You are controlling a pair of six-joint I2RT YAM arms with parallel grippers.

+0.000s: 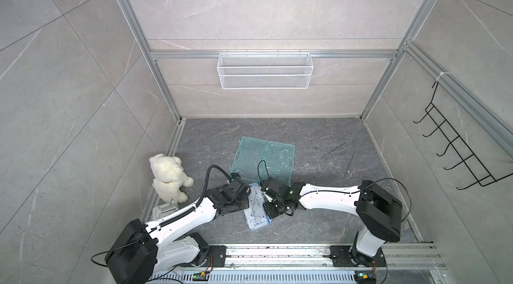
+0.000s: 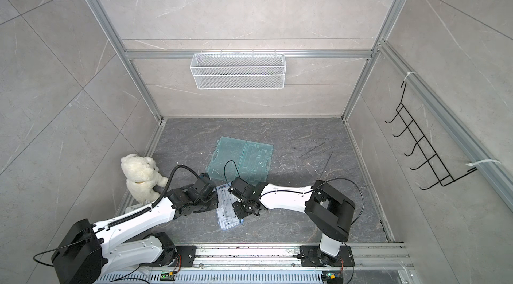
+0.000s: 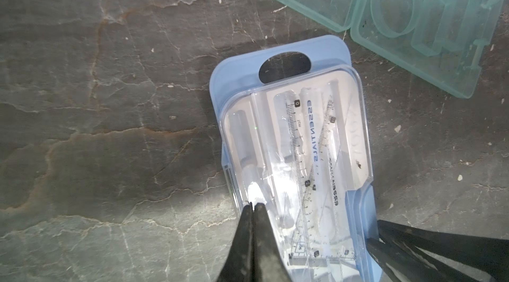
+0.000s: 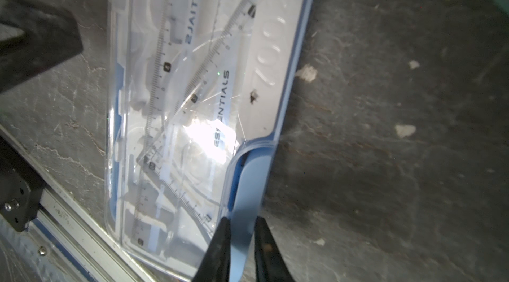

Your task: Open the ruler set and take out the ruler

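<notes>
The ruler set is a flat case with a blue back and a clear cover point(image 3: 241, 122), lying on the dark floor with its lid closed. Through the plastic show a clear ruler point(image 4: 159, 69) and a triangle with printed scales. At the case's right side, the blue tab point(image 4: 249, 186) sits between the fingers of my right gripper, which is shut on it. My left gripper is shut, nothing visible between its fingertips; in the left wrist view they overlap the case's left edge. The right wrist view shows a gap between the left gripper and the case.
A translucent green open case point(image 1: 267, 155) lies just behind the ruler set. A white teddy bear point(image 1: 168, 177) sits by the left wall. Floor to the right point(image 1: 342, 150) is clear. A white wire basket point(image 1: 265, 70) hangs at the back.
</notes>
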